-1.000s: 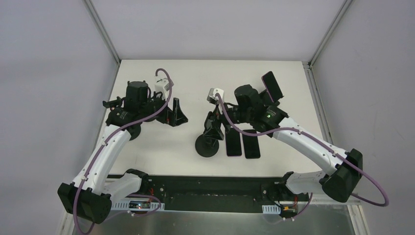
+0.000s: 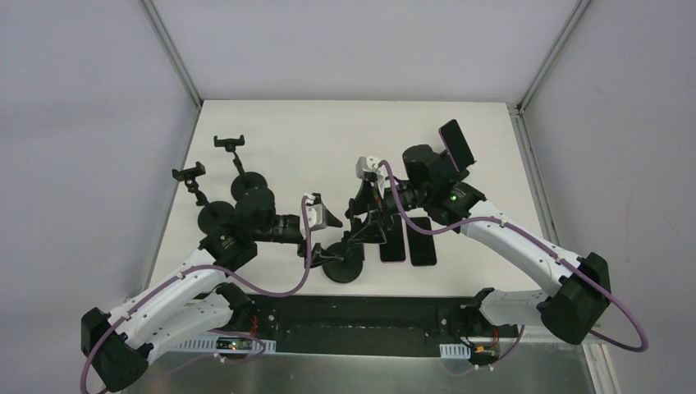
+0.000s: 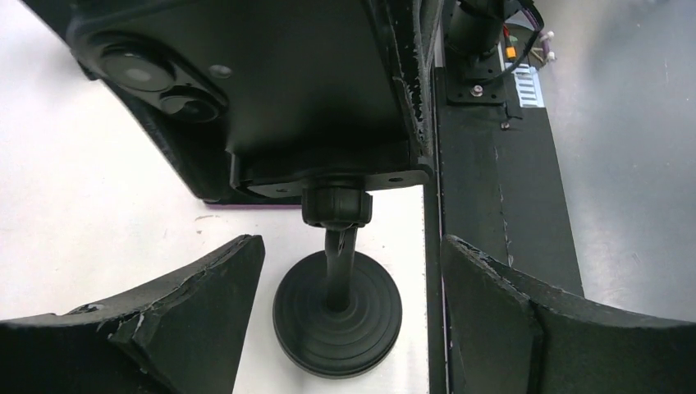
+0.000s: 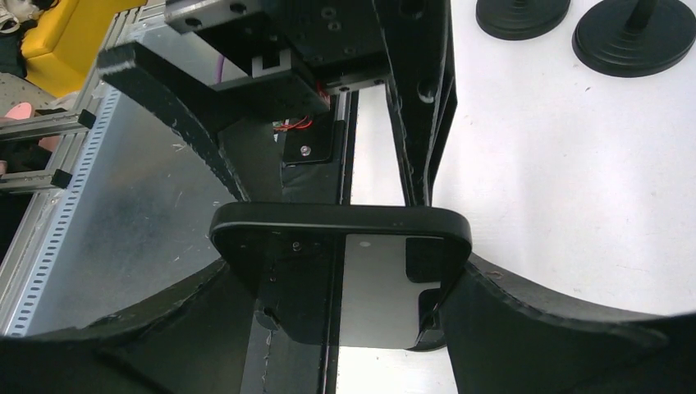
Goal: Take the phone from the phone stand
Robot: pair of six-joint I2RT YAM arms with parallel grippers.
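Near the table's front middle stands a phone stand (image 2: 343, 268), its round base (image 3: 337, 328) and pole (image 3: 338, 263) clear in the left wrist view. My left gripper is part open at the pole, with the stand between its fingertips but apparently not touching. My right gripper is shut on a phone (image 4: 377, 304) at the head of that stand, above the base. The phone still rests in the holder.
Two phones (image 2: 423, 246) lie right of the stand. Another phone (image 2: 456, 144) stands at the back right. Two empty stands (image 2: 215, 215) are at the left. The back middle is clear.
My left gripper has come down and right toward the stand's pole. My right gripper and the stand have shifted slightly toward the front.
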